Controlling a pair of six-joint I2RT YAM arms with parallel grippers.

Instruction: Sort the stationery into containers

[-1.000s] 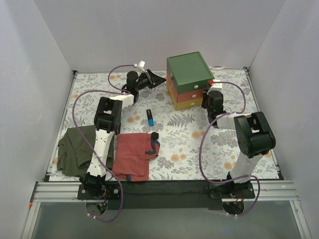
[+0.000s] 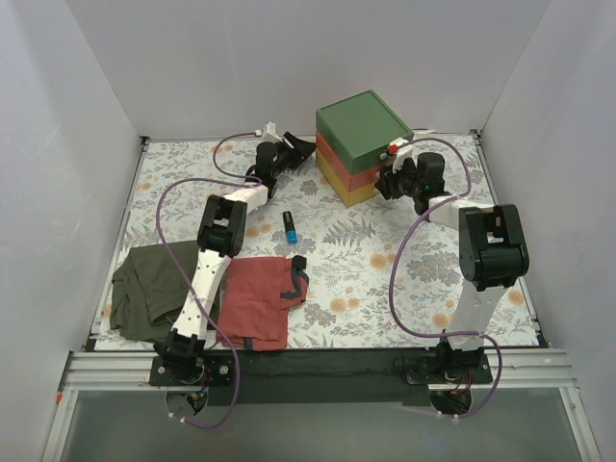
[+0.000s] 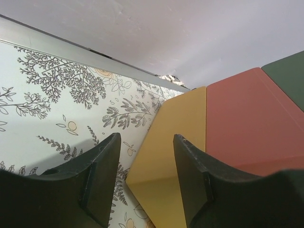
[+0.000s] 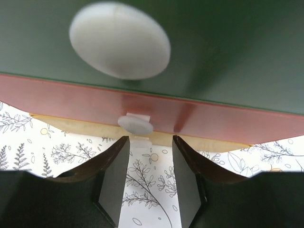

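Observation:
A three-tier drawer box, green over red over yellow [image 2: 364,135], stands turned at an angle at the back, its drawers closed. My left gripper is part open just off the yellow and red side, nothing between its fingers. At the box's knobbed front, my right gripper stands open below the green drawer's white knob [image 4: 120,41]; the red drawer's knob [image 4: 135,124] shows just beyond its fingertips. A dark marker with a blue end [image 2: 290,227] lies on the patterned table left of centre.
A red pencil case or cloth [image 2: 258,300] and a dark green folded cloth [image 2: 144,294] lie at the front left. Walls rise at the back and both sides. The table's middle and front right are clear.
The box has shifted slightly left and turned so its front faces more to the right. My right gripper has moved along the front.

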